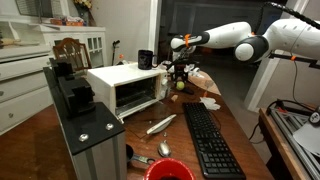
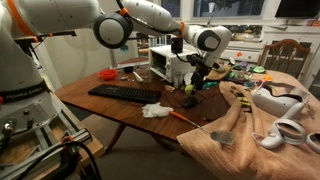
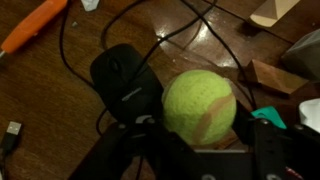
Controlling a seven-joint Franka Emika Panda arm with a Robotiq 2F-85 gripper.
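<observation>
A yellow-green tennis ball fills the space between the dark fingers of my gripper in the wrist view, and the fingers are shut on it. The same ball shows small under the gripper in exterior view 1, at the far part of the table. Exterior view 2 has the ball below the gripper, near the cloth-covered end. Whether it touches the table is hard to tell. The fingers hide its lower part in the wrist view.
Beside the ball lies a black computer mouse with cables around it. A white toaster oven stands left of the gripper. A black keyboard and a red cup occupy the nearer table. Utensils and a crumpled white tissue lie around the keyboard.
</observation>
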